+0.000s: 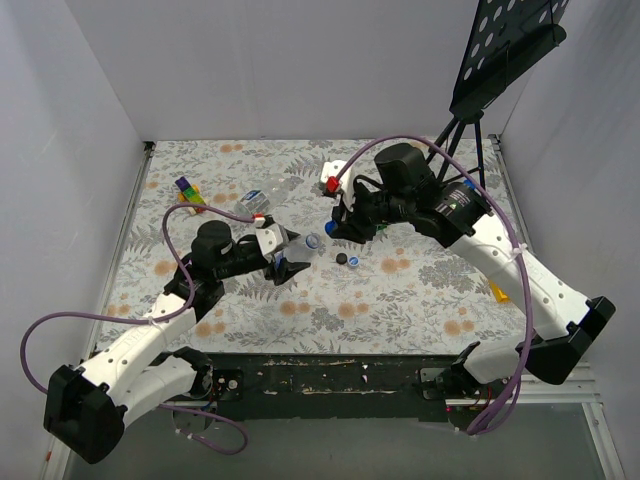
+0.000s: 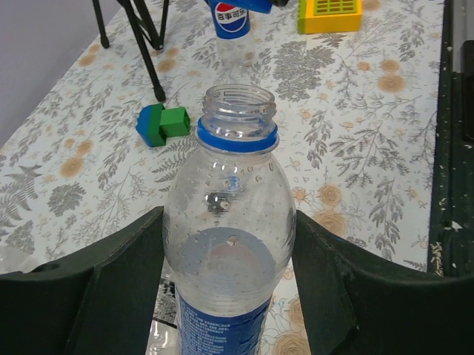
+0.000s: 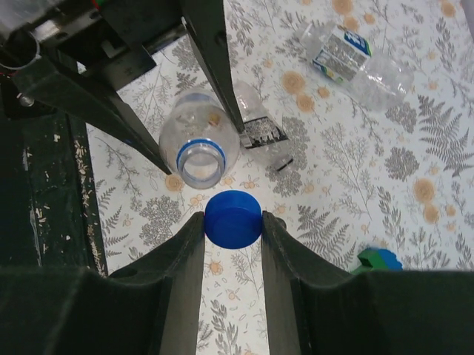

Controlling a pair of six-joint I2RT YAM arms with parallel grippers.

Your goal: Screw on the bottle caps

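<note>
A clear bottle with a blue neck ring and blue label is gripped between the fingers of my left gripper. Its open, threaded mouth has no cap on it. In the top view the bottle tilts toward the right arm. My right gripper is shut on a blue cap, pinched at the fingertips. In the right wrist view, the cap is just below the bottle's mouth; a gap shows between cap and mouth in the top view. On the table lie a black cap and a light-blue cap.
Behind the left gripper lie a black-labelled bottle and another clear bottle. A Pepsi-labelled bottle, a green block and a yellow crate are on the right side. Front middle of the table is clear.
</note>
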